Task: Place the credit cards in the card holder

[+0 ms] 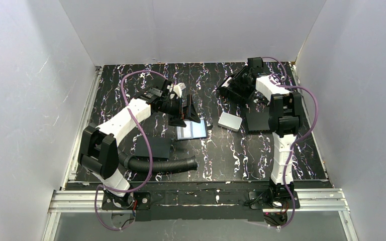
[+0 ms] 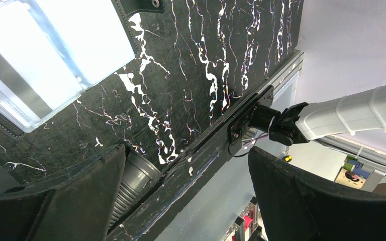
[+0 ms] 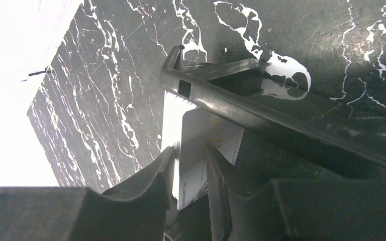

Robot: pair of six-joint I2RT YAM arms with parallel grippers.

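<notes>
In the top view the card holder lies open near the middle of the table. Its clear pockets with white backing fill the upper left of the left wrist view. Over its far side hovers my left gripper, fingers wide apart and empty. At the back right, my right gripper reaches into a black box holding white cards. One greyish card shows between its two fingers, leaning against the others. Whether the fingers press on that card cannot be made out.
A white box stands right of the holder, with a black flat case beyond it. Towards the front left lie a dark flat item and a ribbed black tube. The front centre is clear.
</notes>
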